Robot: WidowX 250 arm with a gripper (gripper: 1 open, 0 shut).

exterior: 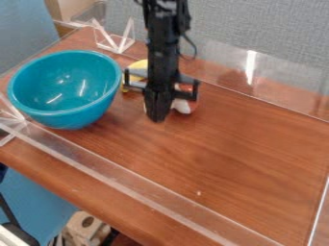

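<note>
My black gripper [160, 103] hangs low over the table just right of a large teal bowl [63, 88]. It looks shut, with nothing visible between its fingers. Behind it, partly hidden, are a yellow object [135, 69] and a white object [184, 106].
The wooden table [225, 178] is clear to the front and right. Clear plastic barriers run along its edges, with a grey wall behind. Below the left edge is a blue surface with some small objects.
</note>
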